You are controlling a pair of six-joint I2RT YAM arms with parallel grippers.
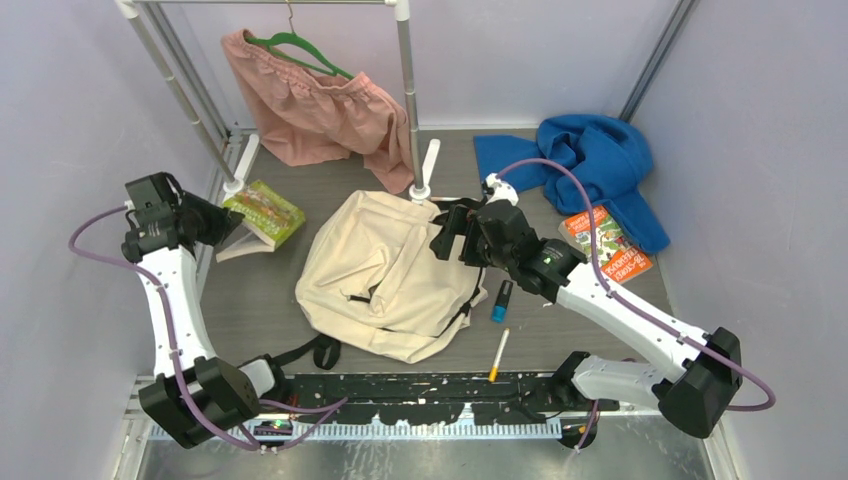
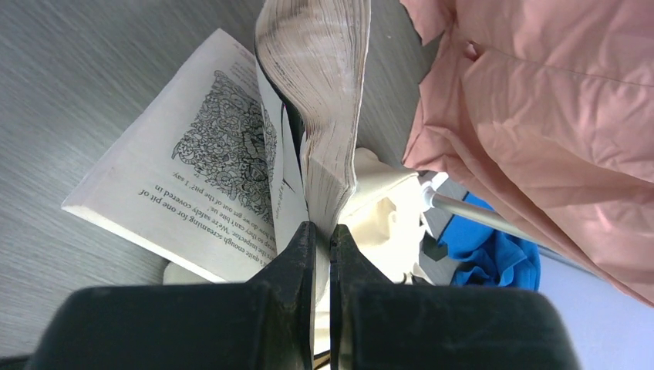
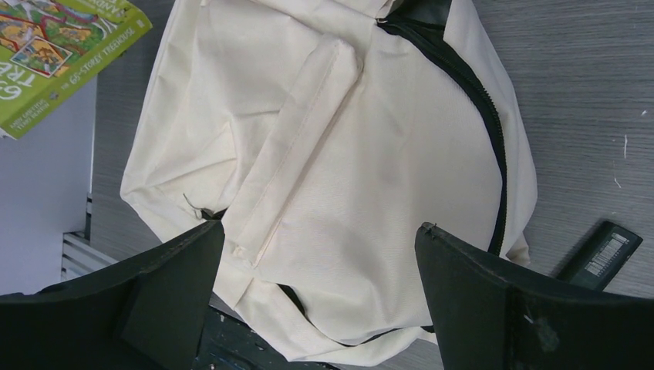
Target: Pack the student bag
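Observation:
The green book (image 1: 262, 212) is lifted at the left, tilted and fallen open, pinched by my left gripper (image 1: 227, 224). In the left wrist view its page block (image 2: 324, 131) stands between the shut fingers, with loose printed pages (image 2: 177, 169) spread beside it. The cream bag (image 1: 370, 270) lies flat in the middle; its zip shows in the right wrist view. My right gripper stands open above the bag, nothing between its fingers. An orange book (image 1: 610, 250) lies at the right, partly under blue cloth.
Blue cloth (image 1: 590, 160) lies at the back right. A dark marker (image 1: 502, 300) and a yellow pen (image 1: 498, 355) lie right of the bag. Pink shorts (image 1: 310, 110) hang from a rail whose posts stand behind the book and bag.

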